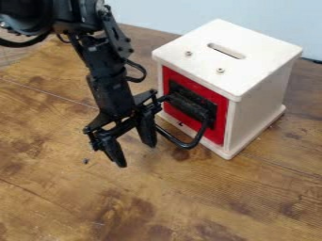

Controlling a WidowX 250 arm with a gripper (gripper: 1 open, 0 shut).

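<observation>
My black gripper (pixel 135 144) hangs over the wooden floor, left of a white wooden box (pixel 248 66). Its two fingers stand apart with nothing between them. The box has a red front panel (pixel 213 142) with a black fitting and a curved black handle that sticks out toward the gripper.
The box top has a slot and two small screws. Bare wood floor (pixel 164 202) fills the foreground and left side. A pale wall stands behind.
</observation>
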